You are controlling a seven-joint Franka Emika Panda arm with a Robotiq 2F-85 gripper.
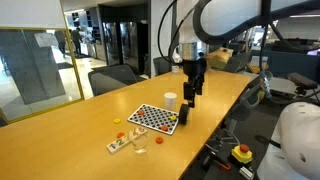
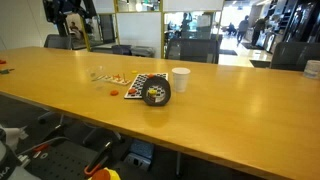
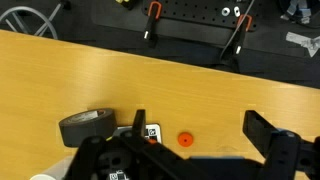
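My gripper is open, its two black fingers wide apart with nothing between them. In exterior view 1 it hangs high above the table (image 1: 60, 130). The patterned board (image 1: 153, 117) lies on the table with small coloured round pieces on it. A black tape roll (image 2: 156, 91) stands on its edge by the board, and a white cup (image 2: 180, 78) is close by. One red-orange disc (image 3: 185, 139) lies on bare table in the wrist view, where a finger partly covers the board.
A pale strip (image 1: 126, 140) with small pieces on it and a clear glass (image 1: 141, 143) are beside the board. Beyond the table edge are the robot's dark base plate (image 3: 200, 14) and a red emergency button (image 1: 241, 153). Much of the table is clear.
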